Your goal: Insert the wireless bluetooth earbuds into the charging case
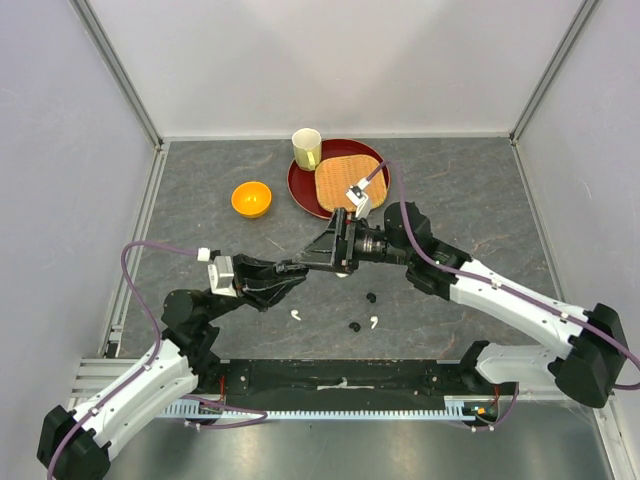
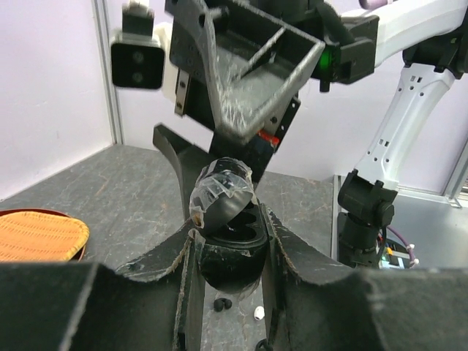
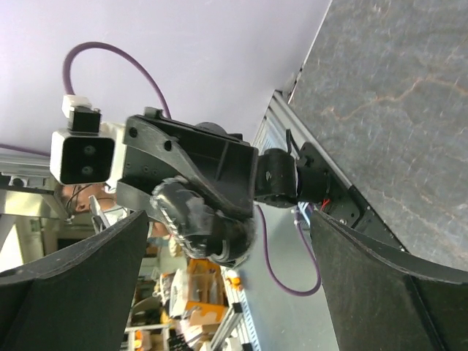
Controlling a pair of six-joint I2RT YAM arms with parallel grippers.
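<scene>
A black charging case [image 2: 232, 259], its clear-film-covered lid [image 2: 219, 190] raised, is held upright in my left gripper [image 1: 285, 285], which is shut on it. My right gripper [image 1: 330, 250] stands open just above and beside the case, its fingers around the lid's side in the left wrist view; in the right wrist view the case [image 3: 205, 223] shows between the open fingers. Small black pieces [image 1: 355, 326] and white pieces [image 1: 374, 321] lie on the grey table [image 1: 470, 180]; which are earbuds is hard to tell.
A yellow bowl [image 1: 251, 199], a cream mug [image 1: 306, 149] and a red plate [image 1: 300, 195] with an orange mat [image 1: 345, 180] stand at the back. The table's right is clear. Walls enclose it.
</scene>
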